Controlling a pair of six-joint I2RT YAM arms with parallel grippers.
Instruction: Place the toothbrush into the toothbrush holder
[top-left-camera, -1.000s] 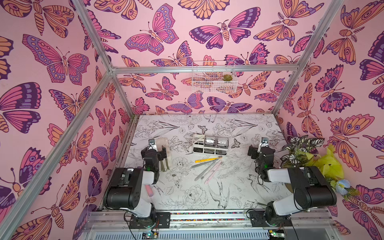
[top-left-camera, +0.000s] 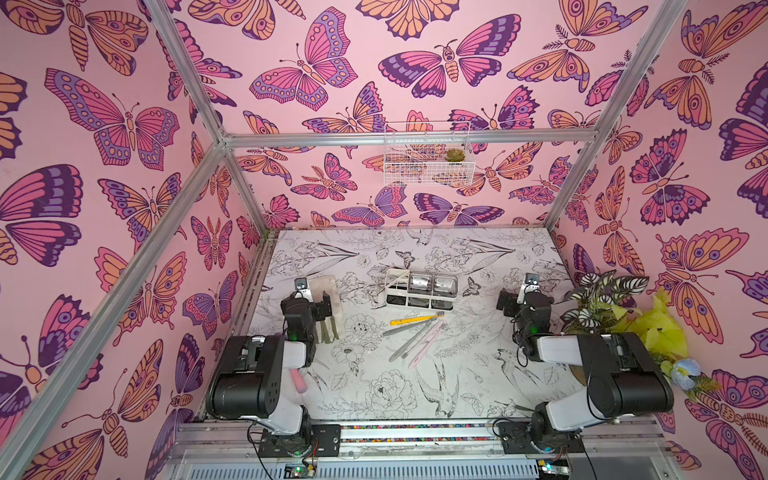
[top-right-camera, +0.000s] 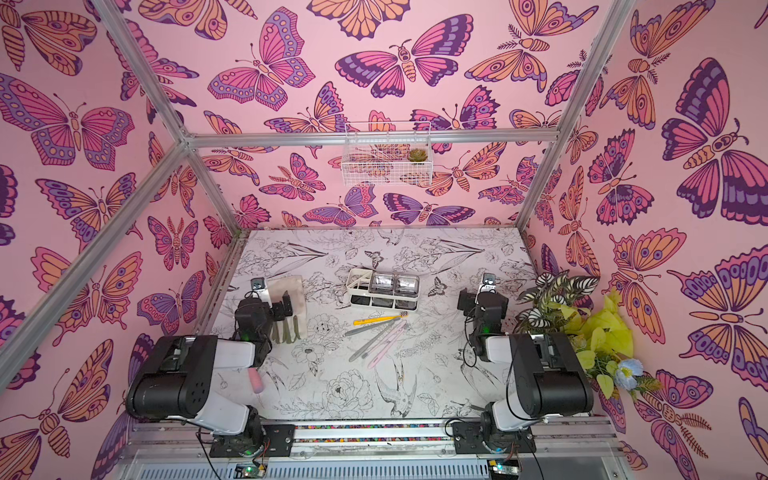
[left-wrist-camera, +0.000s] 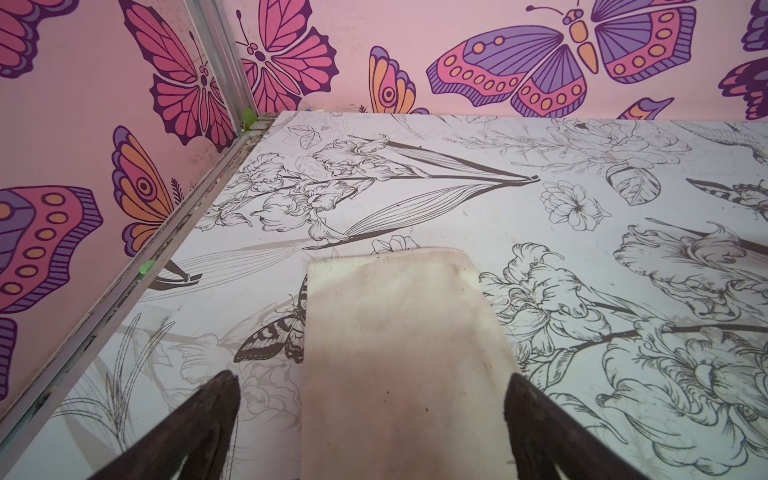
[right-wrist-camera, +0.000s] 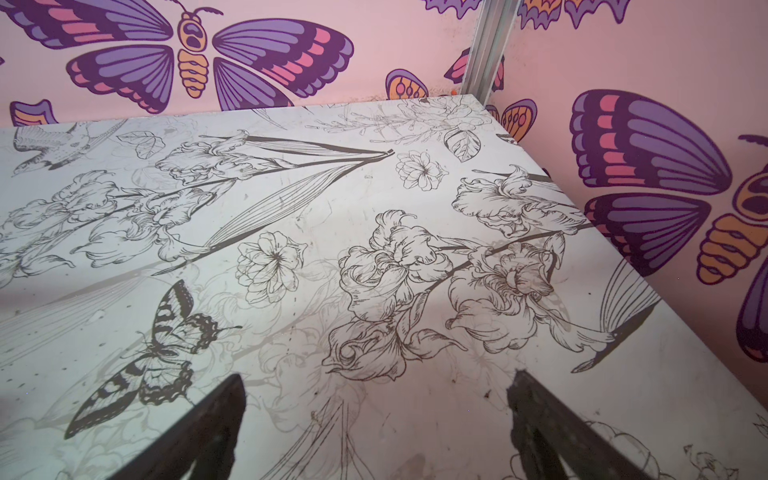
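Observation:
A white toothbrush holder (top-left-camera: 420, 302) with several compartments and metal cups stands at the table's middle; several toothbrushes (top-left-camera: 409, 319), yellow, grey and pink, lie loose in front of it. My left gripper stands open over a beige mat (left-wrist-camera: 392, 336) at the left, nothing between its fingers. My right gripper is open and empty above bare patterned table, right of the holder.
A potted plant with yellow wrapping (top-left-camera: 656, 328) stands at the right edge. A wire basket (top-left-camera: 428, 172) hangs on the back wall. A pink item (top-right-camera: 254, 380) lies at the front left. The table's back is clear.
My left gripper has shifted slightly to the left. The right arm has shifted slightly to the right; the holder and the toothbrushes look unchanged.

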